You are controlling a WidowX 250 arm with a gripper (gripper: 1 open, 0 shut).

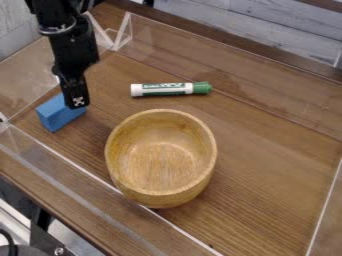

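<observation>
My dark gripper (75,96) hangs at the upper left, just above and slightly behind a blue block (58,114) lying on the wooden table at the left. The gripper looks shut, with nothing visible between its fingers; whether it touches the block is unclear. A wide empty wooden bowl (160,158) sits at the centre, right of the block. A white and green tube (171,89) lies on its side behind the bowl.
The table (267,180) is bare to the right of the bowl and tube. Clear edging runs along its left side, and dark cables show at the lower left.
</observation>
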